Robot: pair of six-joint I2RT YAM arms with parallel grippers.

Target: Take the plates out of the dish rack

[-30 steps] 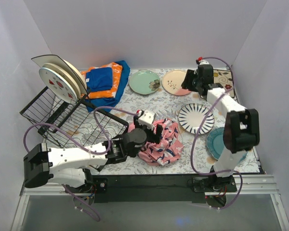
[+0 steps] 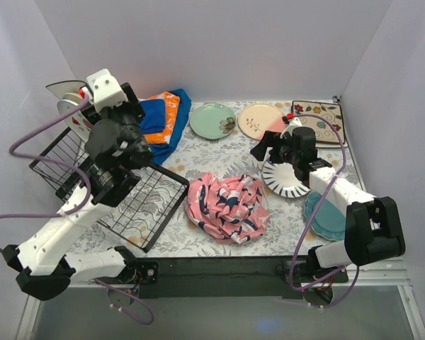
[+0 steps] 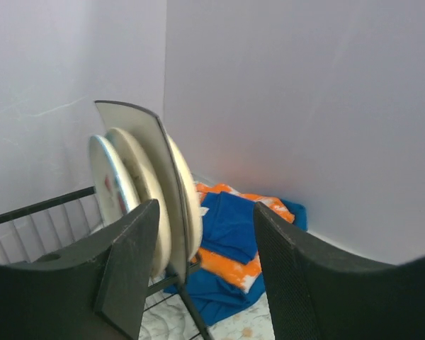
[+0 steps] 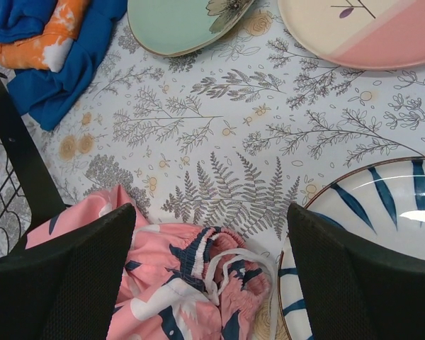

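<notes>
Several plates (image 3: 140, 170) stand upright in the black dish rack (image 2: 156, 209) at the left. My left gripper is raised in front of them, its fingers apart with nothing between them in the left wrist view; in the top view it partly hides the plates. My right gripper stands open over the area between the pink patterned cloth (image 2: 227, 212) and the striped plate (image 2: 287, 184), holding nothing.
A green plate (image 2: 212, 120), a pink plate (image 2: 258, 120), a rectangular patterned plate (image 2: 319, 113) and a teal plate (image 2: 329, 216) lie around the table. Folded blue and orange cloths (image 2: 170, 120) lie behind the rack.
My left gripper has risen and moved left from over the pink cloth to the upright plates. My right gripper has moved from the pink plate toward the front and left.
</notes>
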